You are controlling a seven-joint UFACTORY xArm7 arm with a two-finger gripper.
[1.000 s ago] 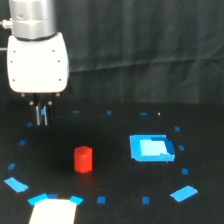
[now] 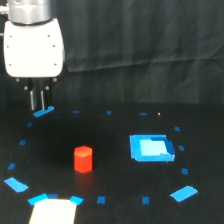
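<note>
At the upper left of the camera view, my gripper [image 2: 39,103] hangs below the white hand [image 2: 33,50], pointing down. A dark gap shows between its two thin fingers, and I see nothing held there. To the right and nearer the camera, well apart from the gripper, a red block [image 2: 83,159] rests on the black table. A blue square tray [image 2: 134,148] lies at the right with a white patch [image 2: 153,147] inside it. No block shows in the tray.
Blue tape marks are scattered over the table, including strips at the left [image 2: 15,185] and right [image 2: 184,193]. A bright cream square [image 2: 52,212] lies at the front edge. Between block and tray the table is clear; a dark curtain hangs behind.
The hand and gripper have moved up and a little to the left in the view. The red block and the blue tray have stayed in place.
</note>
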